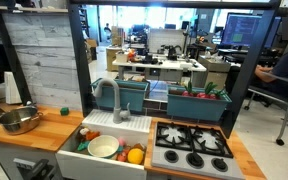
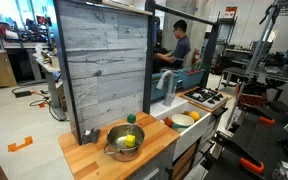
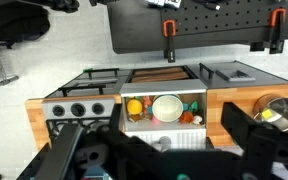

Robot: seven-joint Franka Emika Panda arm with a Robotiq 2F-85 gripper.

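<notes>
My gripper is open, its dark fingers spread wide at the bottom of the wrist view with nothing visible between them. It hangs above the toy kitchen, facing the sink. In the sink (image 1: 74,160) sits a cream bowl (image 1: 103,147), with an orange fruit (image 1: 136,156) and several other colourful toy foods around it. A metal pot (image 2: 112,150) stands on the wooden counter, holding a yellow item (image 2: 130,140). Just behind the pot lies a small green object (image 2: 131,118).
A stove (image 1: 194,150) with black grates and knobs is right of the sink. The grey faucet (image 1: 116,98) rises behind it, in front of the left blue planter box. A grey plank wall (image 2: 109,75) backs the pot's counter. Someone (image 2: 172,45) sits beyond the kitchen.
</notes>
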